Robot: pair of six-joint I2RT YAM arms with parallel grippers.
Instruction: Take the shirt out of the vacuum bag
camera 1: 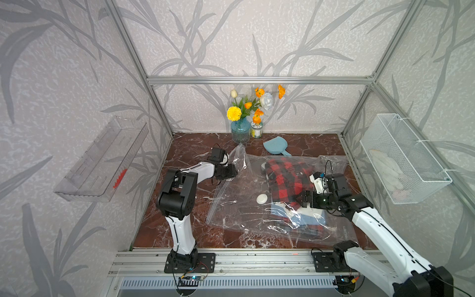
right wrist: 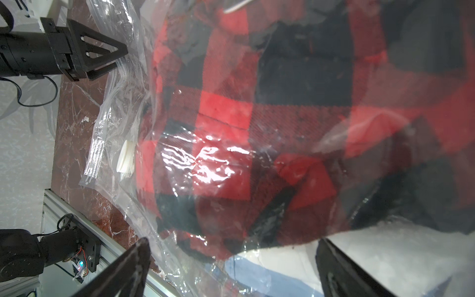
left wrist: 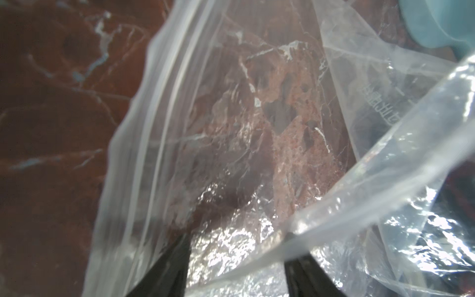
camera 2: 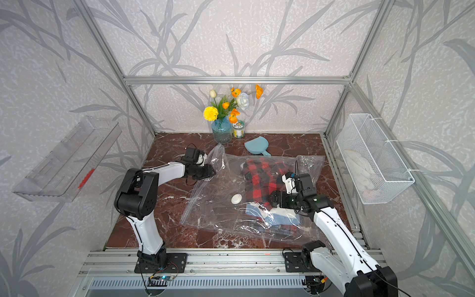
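Observation:
The clear vacuum bag lies flat over most of the table, its zip edge along the left side. Inside it, toward the right, is the red and black plaid shirt, with a pale blue and white part below it. My left gripper is at the bag's left edge near the raised back corner; its fingers are apart, and a loose fold of film crosses in front of them. Whether film lies between them is unclear. Over the shirt, my right gripper stands open, the film below it.
A white oval valve sits on the bag's middle. Behind the bag are a light blue dustpan, a vase and a can. A wire basket hangs on the right wall, a clear bin on the left.

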